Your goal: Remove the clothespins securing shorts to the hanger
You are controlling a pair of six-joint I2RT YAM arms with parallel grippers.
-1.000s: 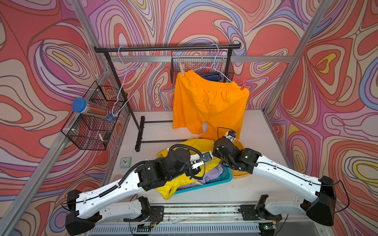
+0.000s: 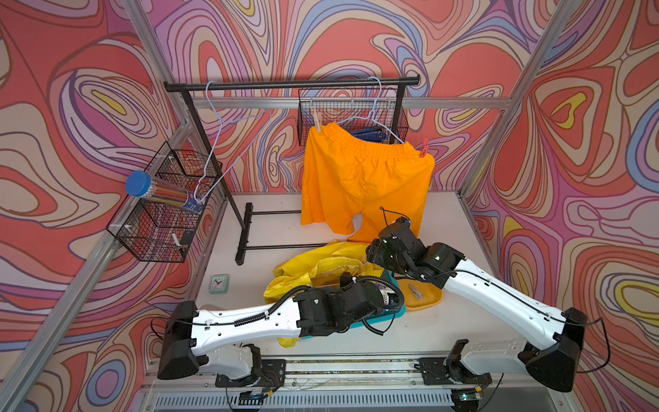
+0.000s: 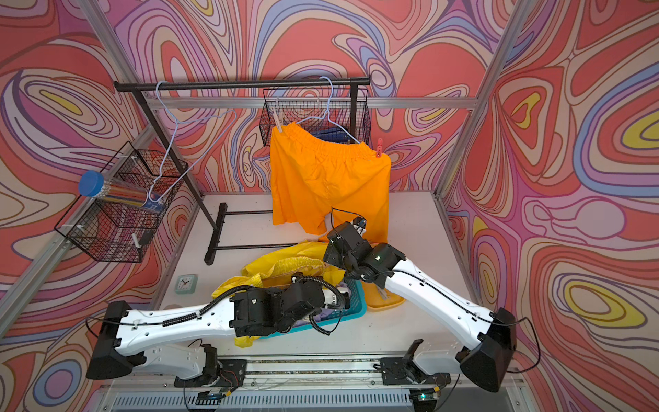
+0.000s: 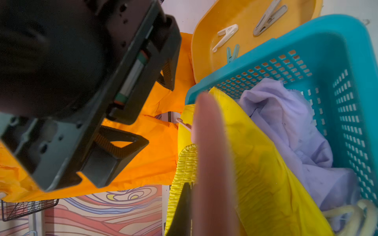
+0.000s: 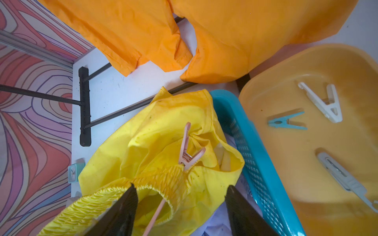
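Observation:
Orange shorts (image 2: 363, 182) hang from a hanger on the rack, a pink clothespin (image 2: 425, 147) at one waistband corner and a pale one (image 2: 316, 119) at the other. Yellow cloth (image 5: 130, 161) lies in and over a teal basket (image 4: 334, 39), with a pale pink clothespin (image 5: 187, 157) clipped on its waistband. My right gripper is open above it. My left gripper is low over the basket; in its wrist view a blurred pink strip and a dark finger show, and whether it is open or shut is unclear. The right gripper also appears large at upper left there.
A yellow tray (image 5: 283, 165) beside the basket holds several loose clothespins. An empty hanger (image 2: 221, 120) hangs left on the rack. Wire baskets (image 2: 147, 233) and a small clock (image 2: 218, 283) stand at the left.
My left arm has swung right and its gripper end moved lower and further right. The right arm's wrist has shifted slightly. The orange shorts hang as before.

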